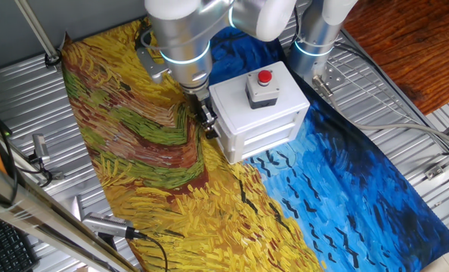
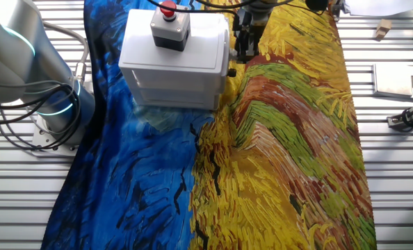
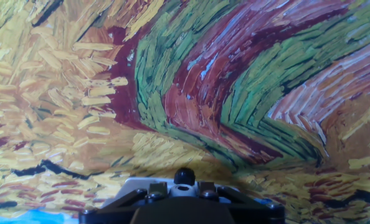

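Note:
A white drawer box stands on the painted cloth, with a red-topped emergency stop button on its lid. My gripper is low beside the box's left side, against or very near it. In exterior view 2 the box shows a small dark knob on its right side, close to the gripper. The wrist view has a black knob directly ahead of the gripper, over a pale edge of the box. Whether the fingers grip the knob is unclear.
The painted cloth covers the middle of the metal table and is clear in front of the box. A silver cylindrical device with a cable lies at the lower left. Cables hang over the box in exterior view 2.

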